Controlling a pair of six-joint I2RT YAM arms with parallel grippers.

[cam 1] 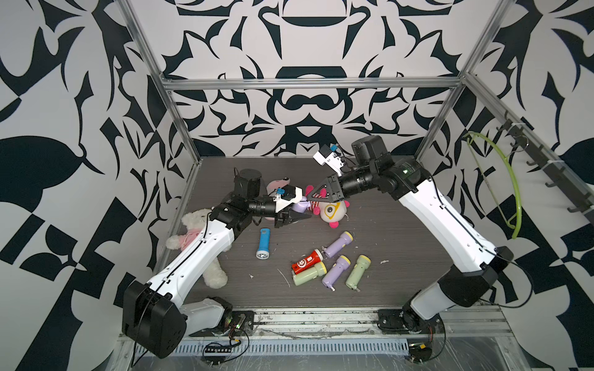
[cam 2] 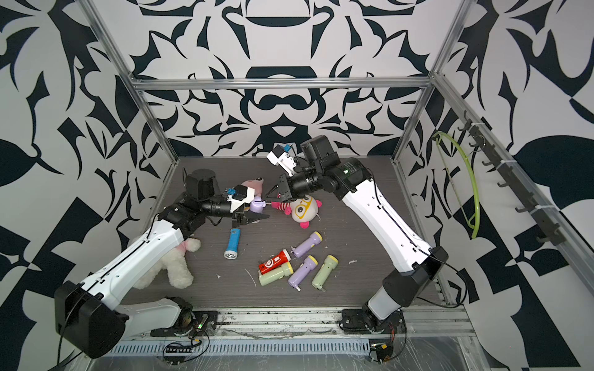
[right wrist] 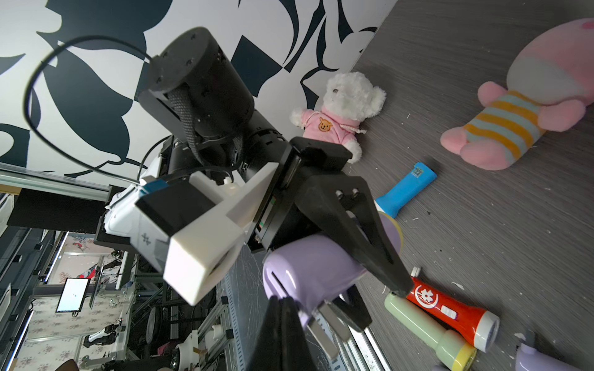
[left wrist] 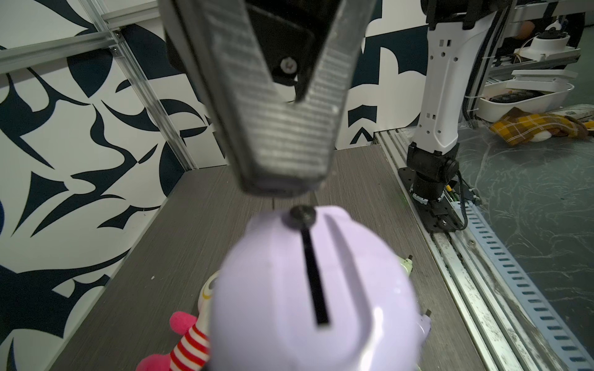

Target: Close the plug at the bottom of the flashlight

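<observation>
A lavender flashlight [cam 1: 300, 205] is in my left gripper [cam 1: 290, 214] above the middle of the table; the right wrist view shows its body [right wrist: 309, 266] between the left fingers, with a metal plug jutting from its end. My right gripper [cam 1: 314, 194] is shut, nothing visible between its fingers, pointing at that flashlight from the right, very near its end. In the left wrist view the flashlight's rounded end [left wrist: 309, 290], with a dark slot, sits just beyond a blurred metal finger. The plug is not closed.
Several flashlights lie at the front middle, including a red one [cam 1: 307, 261]; a blue one [cam 1: 263, 243] lies farther left. Plush toys surround the grippers: a white bear [cam 1: 213, 272], a pink toy [right wrist: 513, 123] and a striped one [cam 1: 333, 210]. The table's right part is clear.
</observation>
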